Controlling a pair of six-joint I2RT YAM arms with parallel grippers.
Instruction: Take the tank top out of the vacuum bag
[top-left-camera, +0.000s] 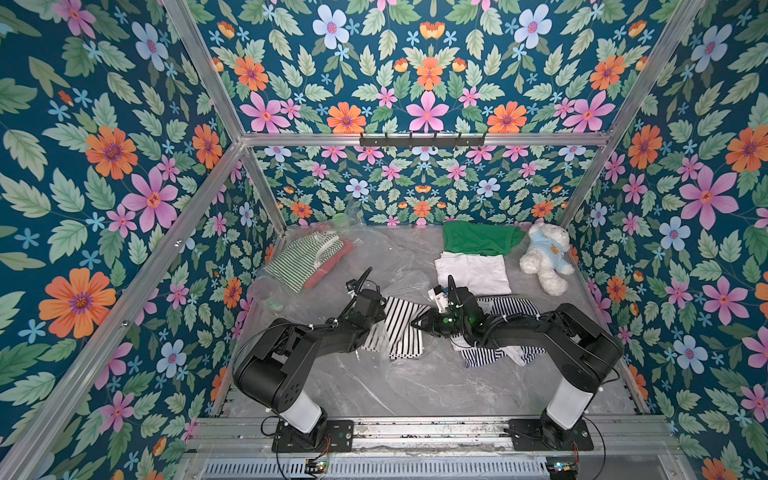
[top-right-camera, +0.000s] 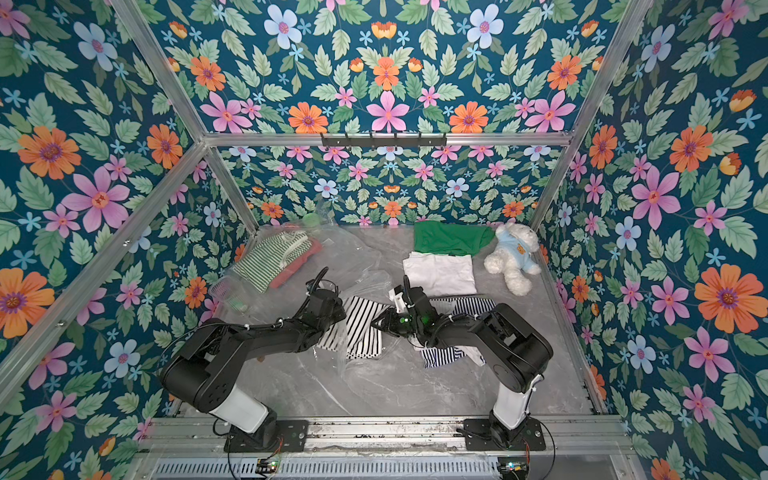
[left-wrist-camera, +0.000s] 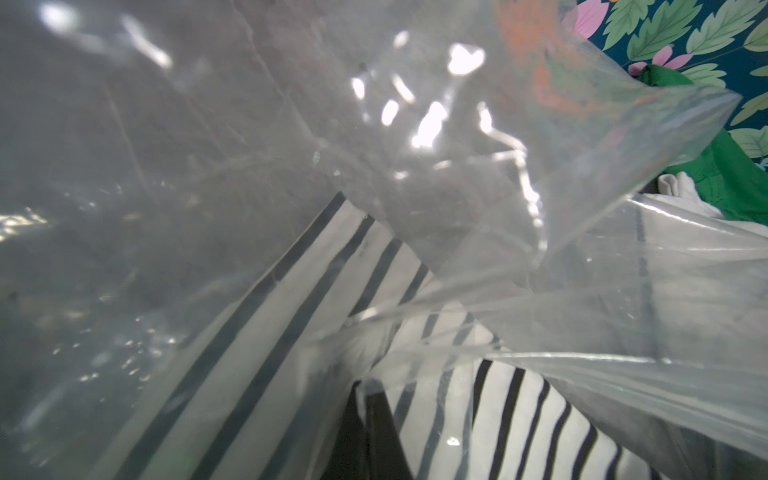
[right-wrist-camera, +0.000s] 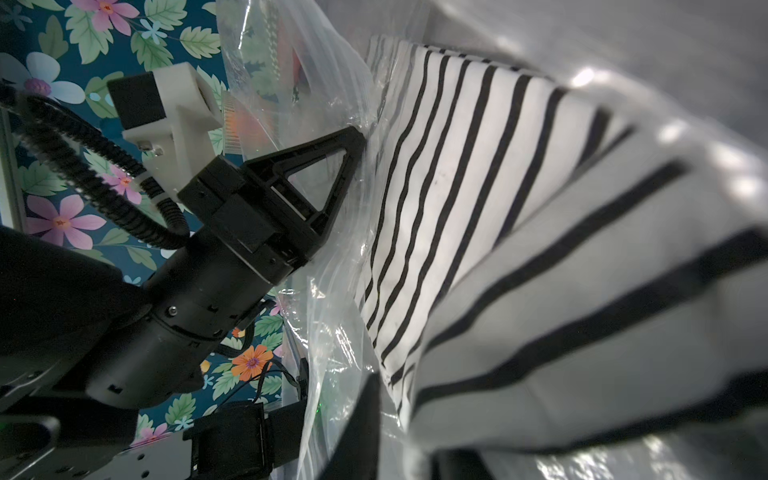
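The black-and-white striped tank top (top-left-camera: 405, 332) lies mid-table between my two arms, its left part covered by the clear vacuum bag (left-wrist-camera: 240, 144). In the left wrist view, the fingers of my left gripper are together with bag film gathered at their tips; tank top (left-wrist-camera: 512, 416) stripes run beneath and past the film edge. On the other side, my right gripper has striped cloth drawn to a point between its fingers. Uncovered tank top (right-wrist-camera: 448, 192) fabric rises toward that point in the right wrist view. Some bag film hangs beside it.
A navy-striped garment (top-left-camera: 512, 352) lies under the right arm. Behind it are a white folded cloth (top-left-camera: 473, 273), a green cloth (top-left-camera: 480, 237) and a white teddy bear (top-left-camera: 548, 256). Bagged green-striped clothing (top-left-camera: 302, 260) sits at back left. The front table is bare.
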